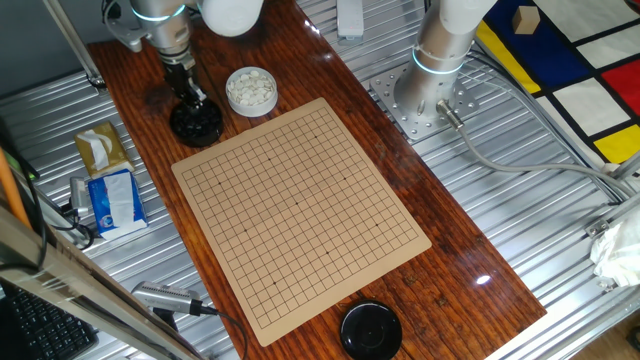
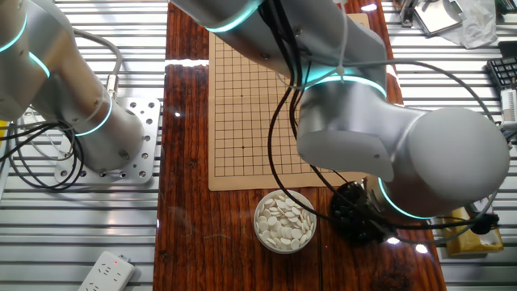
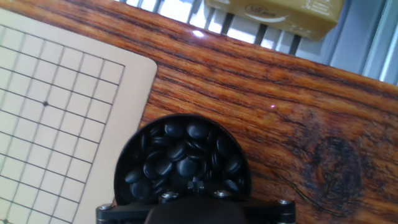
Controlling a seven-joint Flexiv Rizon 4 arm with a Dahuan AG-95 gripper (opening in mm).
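A round black bowl (image 3: 120, 177) full of glossy black stones (image 3: 176, 151) stands by a corner of the board in the wrist view. My gripper reaches over the bowl's near side, its dark tips hard to tell apart from the stones. Whether the fingers are parted or hold a stone cannot be made out. From exterior view 1, the gripper (image 1: 197, 103) points down into the black bowl (image 1: 196, 135). The pale go board (image 1: 300, 215) bears a line grid and no stones. A white bowl (image 1: 251, 106) of white stones (image 2: 284, 222) sits beside the black one.
An empty-looking black dish (image 1: 370, 330) lies near the board's front corner. Tissue packs (image 1: 118, 203) rest off the table's left side. The arm's base (image 1: 425, 95) stands to the right, and the wooden table (image 1: 440, 275) is bare there.
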